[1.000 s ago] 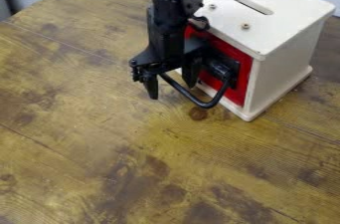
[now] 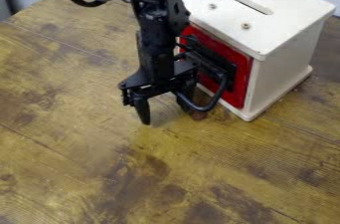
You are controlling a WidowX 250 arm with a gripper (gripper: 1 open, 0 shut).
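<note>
My black gripper [image 2: 159,101] hangs low over the wooden tabletop, just left of a white wooden box [image 2: 276,39] with a slot and two screws on top. The box's red front [image 2: 234,97] faces the gripper and carries black hardware, partly hidden by the arm and a black looped cable or handle beside it. Whether the gripper's fingers hold anything or are open cannot be made out.
The wooden surface [image 2: 80,158] is clear to the left and in front. A pale wall edge shows at the top corners.
My gripper has moved left and down toward the front, away from the red front of the box. The box looks unmoved.
</note>
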